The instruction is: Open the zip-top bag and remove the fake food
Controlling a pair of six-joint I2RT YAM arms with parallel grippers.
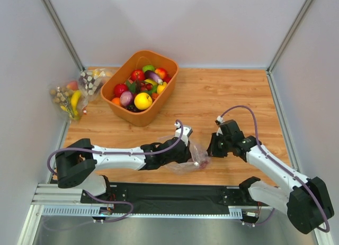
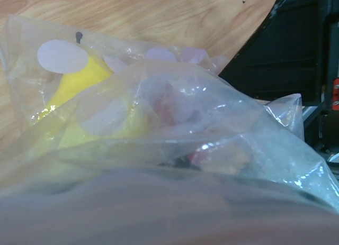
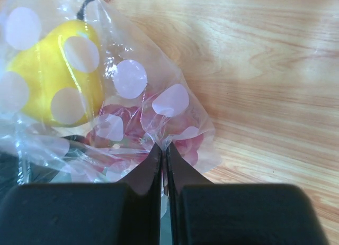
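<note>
The clear zip-top bag with white dots lies on the table between my two grippers. Through its film in the right wrist view I see a yellow pear and some red-pink food. My right gripper is shut, with gathered bag film pinched at its fingertips. My left gripper is at the bag's left part; film spreads across its wrist view and hides its fingertips. That view also shows the pear under the film and the black right gripper at the upper right.
An orange bin full of fake fruit and vegetables stands at the back left. Two more filled bags lie left of it. Bare table stretches across the back right.
</note>
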